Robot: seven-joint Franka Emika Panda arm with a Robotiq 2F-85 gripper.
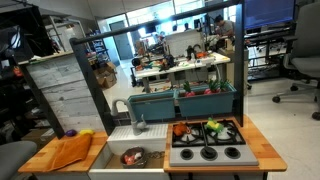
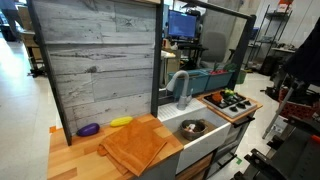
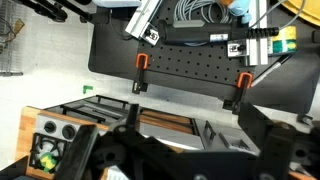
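In the wrist view my gripper shows its dark fingers wide apart at the bottom, with no object visible between them. It hangs over a dark bench, away from the toy kitchen's food items. An orange cloth [image 2: 133, 147] lies flat on the wooden counter. Behind it are a purple eggplant-like item [image 2: 88, 130] and a yellow item [image 2: 121, 121]. A dark pot [image 1: 135, 157] sits in the sink area, its contents unclear. On the stove [image 1: 209, 154] rest an orange-red item [image 1: 180, 129] and a green-and-yellow item [image 1: 214, 126].
A faucet [image 2: 181, 82] rises by the sink. A blue-green rack [image 1: 180, 105] stands behind the stove, under a dark frame [image 1: 238, 65]. Cables [image 3: 200, 10] and tools clutter the bench top near the wrist camera. Bare wood remains beside the cloth.
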